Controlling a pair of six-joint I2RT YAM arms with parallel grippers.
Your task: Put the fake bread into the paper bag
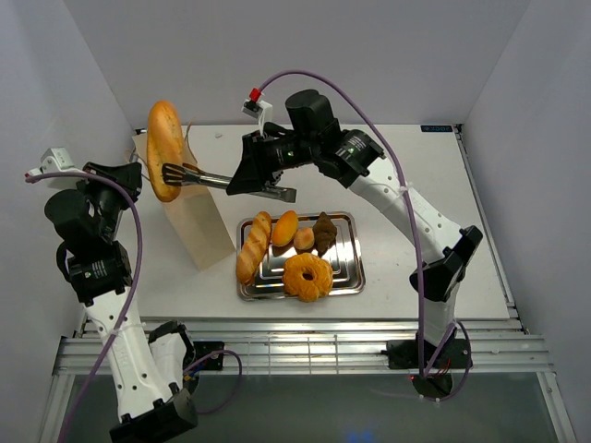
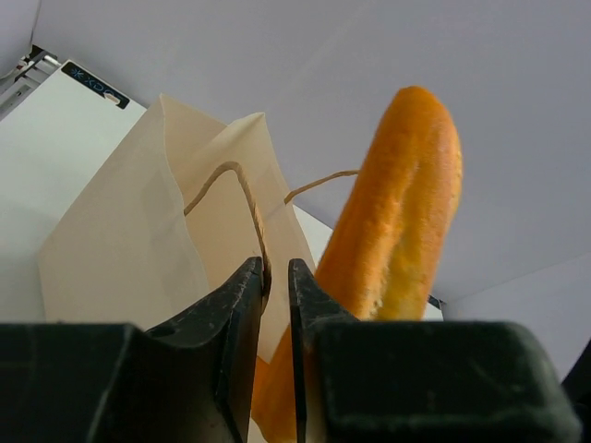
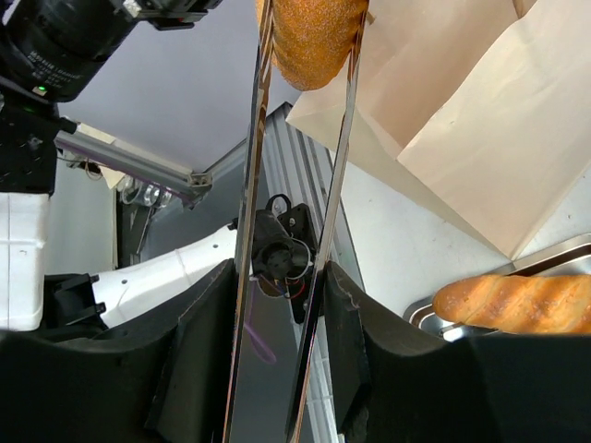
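Note:
A long golden loaf of fake bread (image 1: 166, 138) hangs over the top end of the paper bag (image 1: 200, 226). Metal tongs (image 3: 334, 198) pinch its lower end, and my right gripper is closed around the tongs' two arms. In the left wrist view the loaf (image 2: 402, 198) rises upright at the right, close to the bag; its lower part is behind my fingers. My left gripper is at the bag's twisted handle (image 2: 247, 194). The bag (image 2: 129, 245) stands open at the top.
A metal tray (image 1: 351, 272) holds another loaf (image 1: 254, 249), a ring-shaped bread (image 1: 307, 277) and several smaller pieces. The right half of the white table (image 1: 425, 221) is bare. Grey walls enclose the sides and back.

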